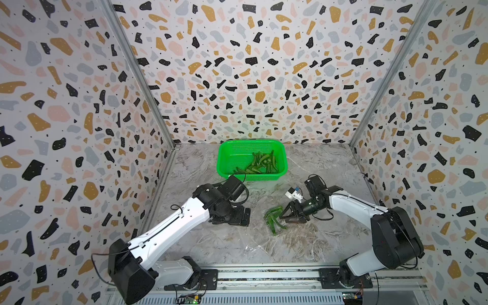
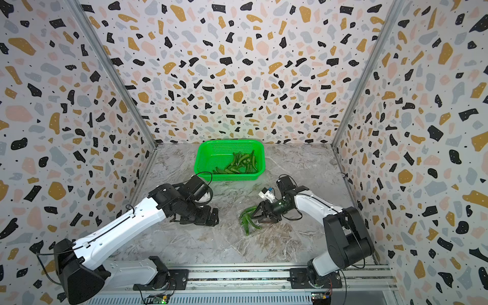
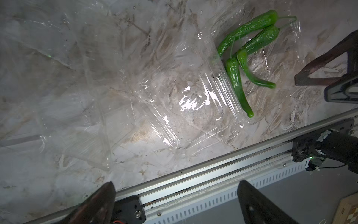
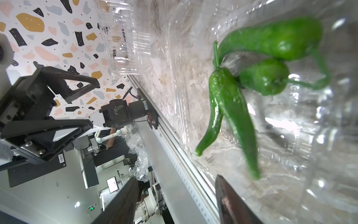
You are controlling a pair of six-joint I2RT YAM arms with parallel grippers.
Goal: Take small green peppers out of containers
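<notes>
Several green peppers [image 3: 238, 87] lie in a clear plastic container [image 3: 272, 100], whose empty other half [image 3: 194, 112] lies open to their left in the left wrist view. From the right wrist view, the peppers [image 4: 236, 108] show uncovered and close. My right gripper is open and empty; its fingers [image 3: 317, 71] stand just right of the container in the left wrist view. My left gripper is open too, nothing between its fingers, left of the peppers [image 1: 273, 220] in the top left view.
A green basket [image 1: 222, 160] at the back holds more peppers [image 1: 264, 161]. Another clear plastic piece [image 3: 70, 104] lies at the left, hard to make out. A metal rail [image 3: 208, 164] runs along the front edge. Table to the right of the basket is bare.
</notes>
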